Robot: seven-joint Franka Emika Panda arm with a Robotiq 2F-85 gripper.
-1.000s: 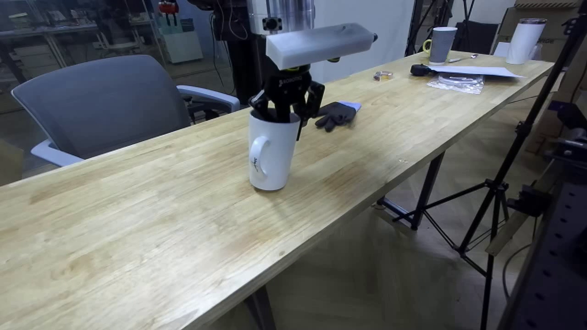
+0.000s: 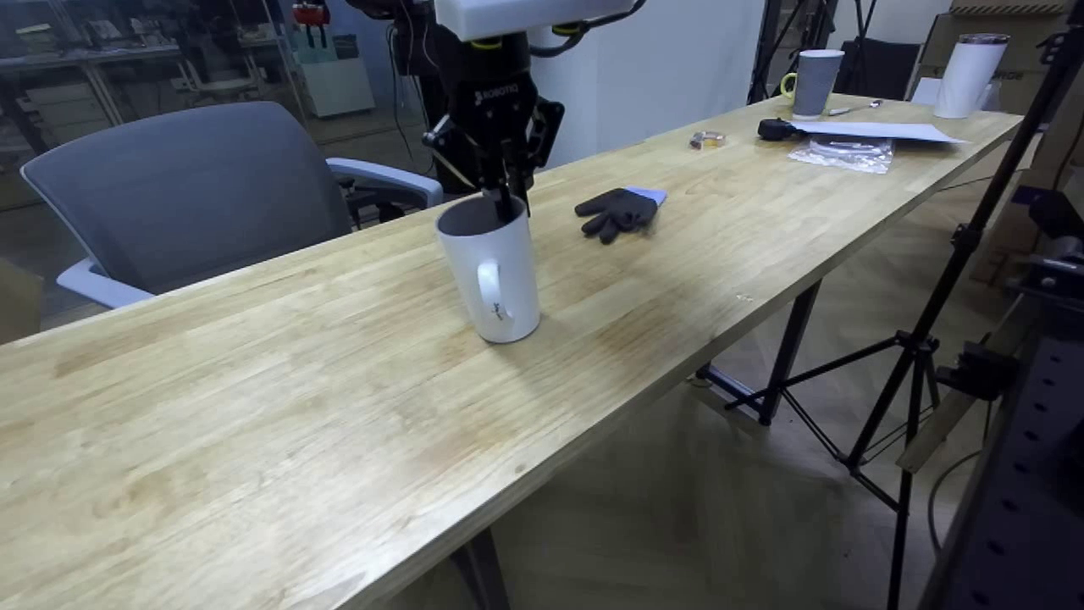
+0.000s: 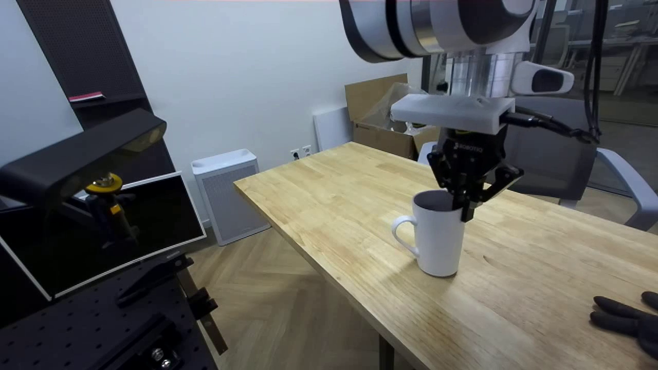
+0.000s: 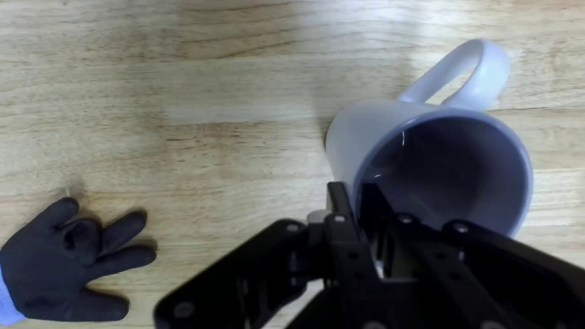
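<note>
A tall white mug point(image 2: 505, 280) leans in exterior view 1, its top tipped toward the chair side. My gripper point(image 2: 511, 207) is shut on its rim, opposite the handle's general side in exterior view 2, where the mug point(image 3: 439, 243) appears close to upright. In the wrist view, one fingertip of the gripper is inside the mug point(image 4: 362, 131) and the other is outside, with the wall between them. The dark interior looks empty. Whether the base touches the table or hangs just above it, I cannot tell.
A black glove point(image 2: 620, 212) lies on the wooden table point(image 2: 254, 407) near the mug. Farther along are a grey cup point(image 2: 815, 86), a white tumbler point(image 2: 971, 76), a clear plastic bag point(image 2: 843, 152) and a paper sheet. The table's near end is clear.
My gripper has risen and shifted toward the table's chair side, its fingers less deep at the mug. The mug has gone from nearly upright to tilted, and its handle has turned.
</note>
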